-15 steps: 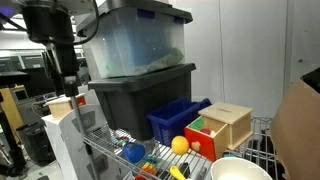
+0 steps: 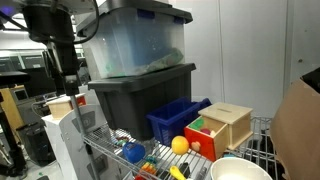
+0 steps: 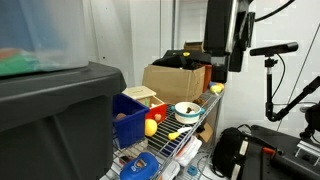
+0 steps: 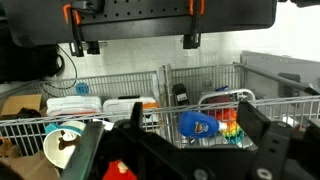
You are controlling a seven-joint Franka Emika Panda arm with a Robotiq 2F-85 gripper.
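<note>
My gripper stands open, its two fingers point(image 4: 190, 40) wide apart with nothing between them in the wrist view. In exterior view 1 the gripper point(image 2: 62, 75) hangs at the upper left, well above the wire rack point(image 2: 100, 140). Beneath it in the wrist view, a blue rounded object point(image 4: 198, 124) rests in the wire rack, partly covered by the camera's dark shape. The same blue object point(image 2: 134, 152) shows at the front of the shelf, with a yellow ball point(image 2: 180, 145) to its right.
A black bin point(image 2: 140, 108) with a clear tub point(image 2: 145, 40) on it stands behind. A blue basket point(image 2: 180, 119), a wooden box point(image 2: 230, 124) and a white bowl point(image 2: 238, 170) fill the shelf. A cardboard box point(image 2: 302, 125) bounds the right. Air around the gripper is clear.
</note>
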